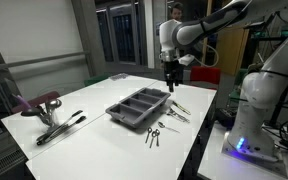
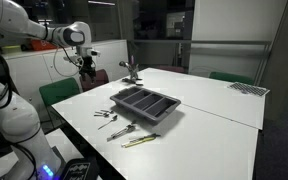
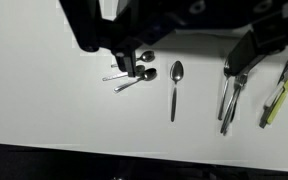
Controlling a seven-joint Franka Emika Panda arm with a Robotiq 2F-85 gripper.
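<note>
My gripper point(image 1: 171, 86) hangs open above the table's far right part in exterior view 1, with nothing between its fingers. In the wrist view, a spoon point(image 3: 176, 76) lies on the white table below the gap of the gripper. Several smaller spoons point(image 3: 133, 84) lie left of it. A fork point(image 3: 238, 91) and other slim silver cutlery lie on the right, beside an item with a yellow-green handle point(image 3: 274, 103). The grey compartment tray point(image 2: 144, 103) stands behind the loose cutlery point(image 2: 111, 121) in exterior view 2; its compartments look empty.
A holder with utensils point(image 1: 50, 107) stands at the table's left, with long dark utensils point(image 1: 62, 129) nearby. Chairs point(image 2: 60, 93) stand behind the table. The table point(image 2: 209, 145) is bare on the right side of exterior view 2, except for a dark slatted rack at the far corner.
</note>
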